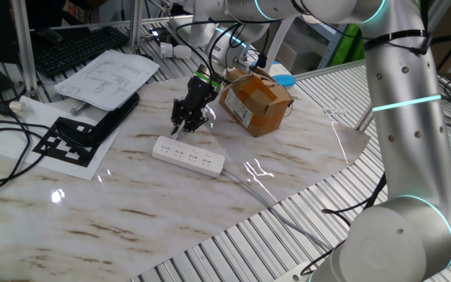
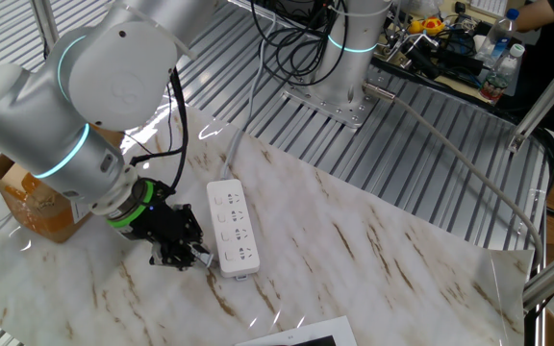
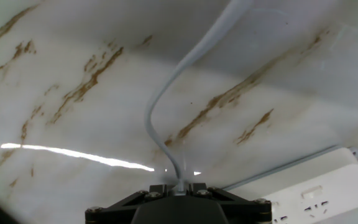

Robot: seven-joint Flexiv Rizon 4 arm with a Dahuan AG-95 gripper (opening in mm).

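A white power strip (image 1: pixel 188 157) lies on the marble-patterned tabletop, sockets facing up. My gripper (image 2: pixel 202 258) points down beside the strip's end, close to its long side. In the wrist view, a light grey cable (image 3: pixel 157 99) runs down to the gripper, and its lower end sits between the nearly closed fingers. What is on that end is too small to make out. Only one end of the power strip (image 3: pixel 319 186) shows at the lower right there, apart from the fingers.
An opened cardboard box (image 1: pixel 257 106) stands close behind the gripper. The strip's own grey cord (image 1: pixel 268 202) trails to the slatted metal bench. Papers (image 1: pixel 106 78) and a black-and-white marker sheet (image 1: pixel 73 141) lie on the far left. Much of the front tabletop is free.
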